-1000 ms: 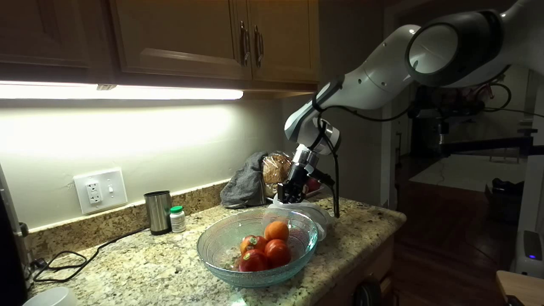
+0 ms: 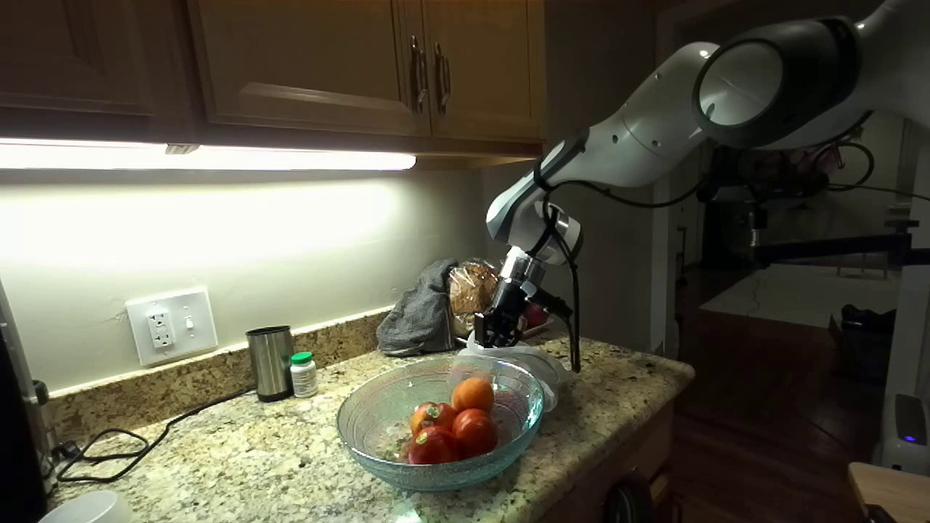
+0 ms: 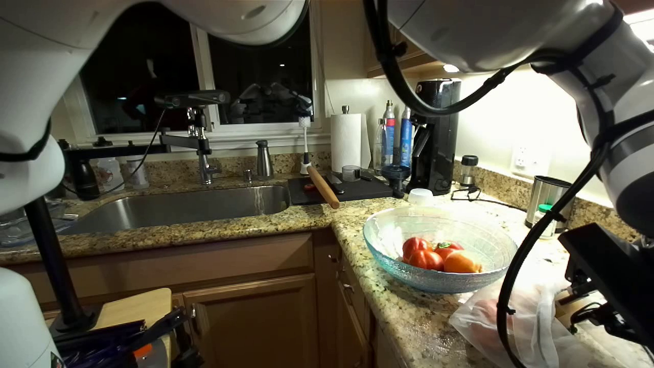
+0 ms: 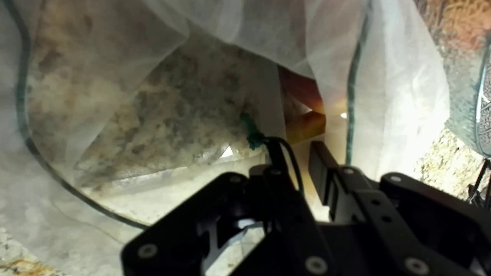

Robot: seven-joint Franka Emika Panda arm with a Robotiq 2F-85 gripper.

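Observation:
A white translucent mesh bag [image 2: 532, 362] rests on the counter behind the glass bowl, its top gathered near my gripper [image 2: 490, 335]. In the wrist view the gripper points down into the bag's opening, shut on the mesh bag [image 4: 391, 82]; the exact pinched part is hard to make out. A dark green drawstring runs round the opening, with a small green knot [image 4: 253, 133] beside one finger. Reddish fruit [image 4: 301, 94] shows inside the bag. The clear glass bowl [image 3: 392, 263] holds several red and orange fruits [image 3: 426, 257].
Behind the bag are a grey cloth [image 2: 423, 309] and a wrapped loaf [image 2: 471, 292]. A steel tumbler [image 2: 271, 362] and a green-capped bottle [image 2: 303, 375] stand by the wall. The counter left of the bowl is mostly free; its front edge runs close to bowl and bag.

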